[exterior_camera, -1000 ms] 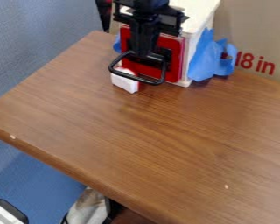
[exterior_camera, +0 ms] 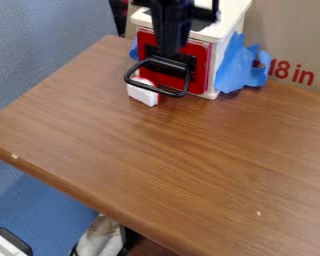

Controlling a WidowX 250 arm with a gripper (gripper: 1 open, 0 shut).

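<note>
My black gripper (exterior_camera: pixel 168 50) hangs at the top centre, directly over a red front panel (exterior_camera: pixel 196 52) on a white box (exterior_camera: pixel 223 15). Below it, a black rectangular frame handle (exterior_camera: pixel 176 93) juts from the red front. I cannot tell whether the fingers are open or shut. A small white block (exterior_camera: pixel 143 94) sits on the wooden table at the lower left of the box.
Blue crumpled material (exterior_camera: pixel 240 68) lies against the box's sides. A cardboard sheet with red lettering (exterior_camera: pixel 292 40) stands behind on the right. The front of the wooden table (exterior_camera: pixel 163 175) is clear, with its edge along the lower left.
My gripper has risen slightly, exposing more of the red panel and white box top. The box and handle look unchanged.
</note>
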